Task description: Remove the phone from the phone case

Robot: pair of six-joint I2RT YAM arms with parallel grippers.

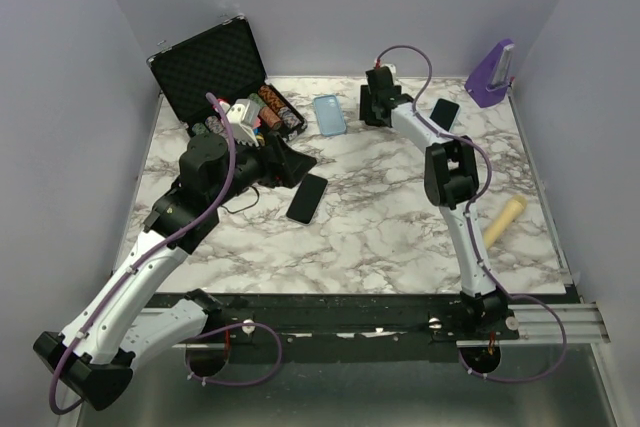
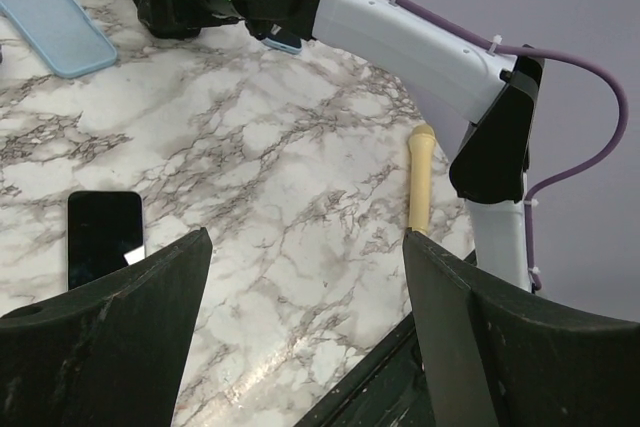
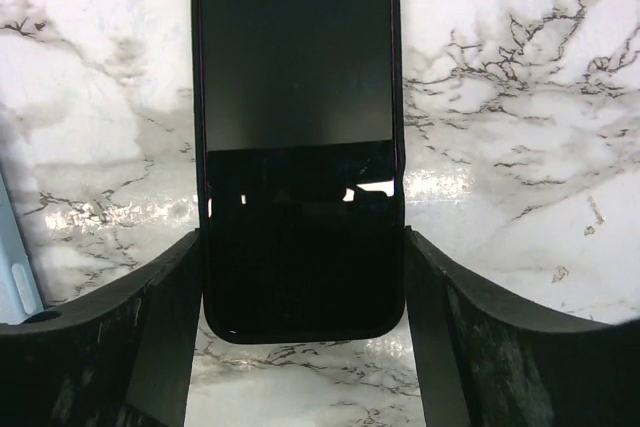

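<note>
In the right wrist view a black phone (image 3: 300, 67) with a dark rim lies face up, and my right gripper straddles its near end. Both fingertips appear to meet its sides; how firmly they press does not show. From above, my right arm hides most of this phone. My left gripper stands open and empty over the marble table. An empty light-blue case (image 1: 330, 115) lies left of my right gripper. Another black phone (image 1: 306, 199) rests flat near my left gripper. A third phone (image 1: 445, 114), with a pale edge, lies at the right.
An open black suitcase (image 1: 210, 67) holding small items stands at the back left. A purple stand (image 1: 490, 75) is at the back right, and a yellow stick (image 1: 506, 219) lies at the right. The front of the table (image 1: 375, 217) is clear.
</note>
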